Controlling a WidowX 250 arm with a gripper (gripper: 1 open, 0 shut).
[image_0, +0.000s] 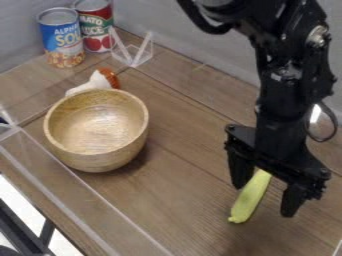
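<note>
My black gripper is open, its two fingers pointing down on either side of a pale green elongated object lying on the wooden table. The fingers straddle its upper end, which they partly hide; whether they touch it I cannot tell. A wooden bowl sits to the left on the table.
Behind the bowl lies a white and orange object. A blue-labelled can and a red can stand in the back left corner, near a wall. The middle of the table is clear.
</note>
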